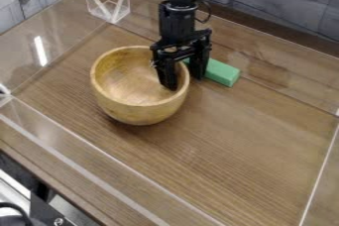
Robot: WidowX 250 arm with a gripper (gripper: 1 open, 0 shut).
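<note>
My black gripper (183, 59) hangs open from the top centre, its fingers low by the right rim of a large wooden bowl (122, 91) and the left end of a green block (219, 71). The bowl looks empty where it is visible. Part of the block is hidden behind the gripper, and I cannot tell whether the fingers touch either thing.
A white wire-like object (109, 4) stands at the upper left. The wooden tabletop (225, 161) is clear to the right and in front, with its edge along the left.
</note>
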